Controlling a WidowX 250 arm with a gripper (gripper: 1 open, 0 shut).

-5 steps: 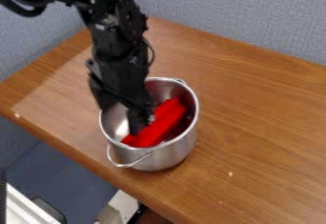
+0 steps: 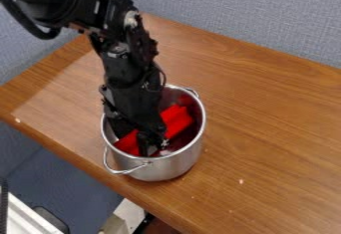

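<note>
A silver metal pot with wire handles stands near the left edge of the wooden table, with a red object lying inside it. The black gripper reaches down into the pot over the red object, which it partly covers; its fingertips are dark and hard to make out, so whether they are open or shut is unclear.
The wooden table is clear to the right of and behind the pot. Grey-blue padded walls stand at the back and left. Below the table's left edge are a dark floor and some white items.
The gripper has moved down and to the right, deeper into the pot, and now covers more of the red object.
</note>
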